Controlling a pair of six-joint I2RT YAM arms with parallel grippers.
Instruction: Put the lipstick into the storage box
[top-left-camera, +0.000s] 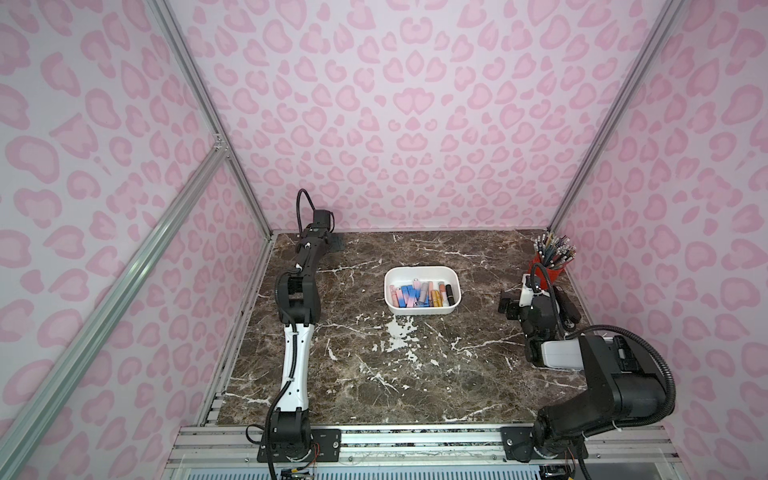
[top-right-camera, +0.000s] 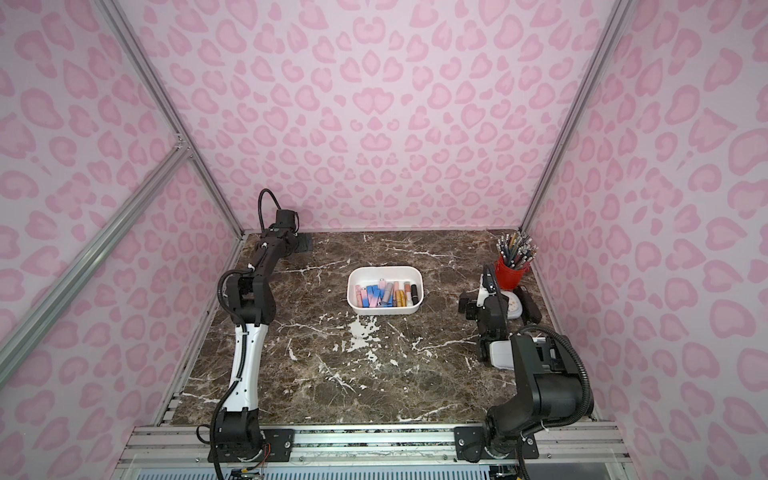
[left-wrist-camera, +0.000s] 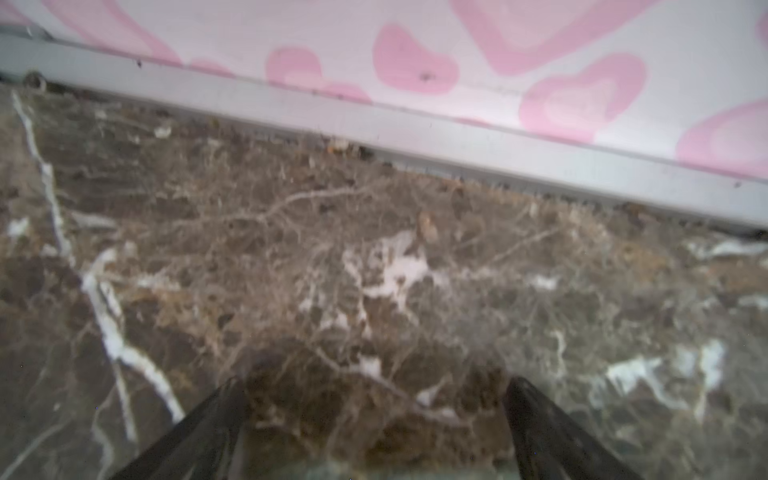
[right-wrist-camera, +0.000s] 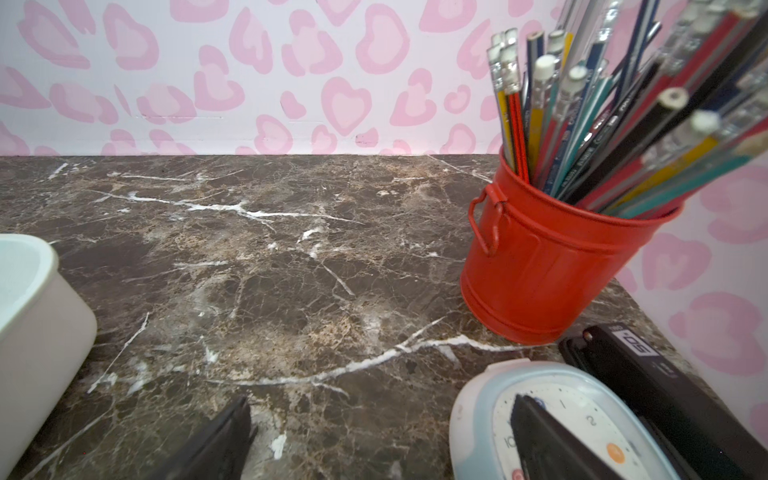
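A white storage box sits near the table's middle, holding several lipstick-like tubes in pink, blue, orange and black; whether any loose lipstick lies elsewhere I cannot tell. My left gripper is at the back left, low over bare marble near the wall, open and empty. My right gripper stands open at the right of the table, to the right of the box, with nothing held between its fingers.
A red bucket of pencils stands at the back right. Before it lie a round pale clock-like device and a black stapler-like object. The front middle and back middle of the marble table are clear.
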